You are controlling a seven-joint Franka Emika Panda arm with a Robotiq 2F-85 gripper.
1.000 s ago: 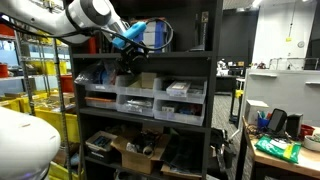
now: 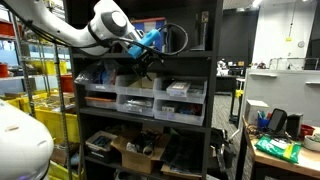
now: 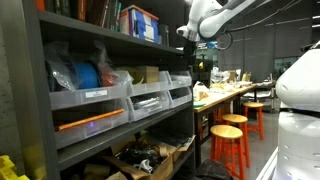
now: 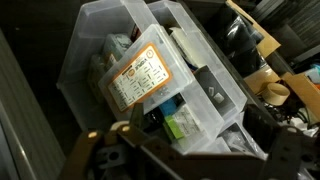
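Note:
My gripper (image 2: pixel 146 72) hangs from the white arm (image 2: pixel 108 22) in front of the shelf's upper bin row. In the wrist view, the dark fingers (image 4: pixel 128 142) stand wide apart at the lower edge, so it is open, with nothing seen held. Below it is a clear plastic bin (image 4: pixel 168 62) holding a white-lidded box with an orange-edged label (image 4: pixel 140 77), a green and white packet (image 4: pixel 182 122) and other small packs. Exterior view 2 shows the gripper (image 3: pixel 186 58) small, near the far end of the shelf.
The dark shelf (image 2: pixel 207 100) has stacked clear bins (image 3: pixel 85 125) and a cardboard box (image 2: pixel 138 160) lower down. Books stand on the board (image 3: pixel 100 33) above the bins. A wooden table (image 2: pixel 285 160) with tools is to the right; red stools (image 3: pixel 232 133) stand in the aisle.
Over the last second the arm has swung somewhat to the right and its gripper has dropped slightly in exterior view 1. The bins and shelf look unchanged.

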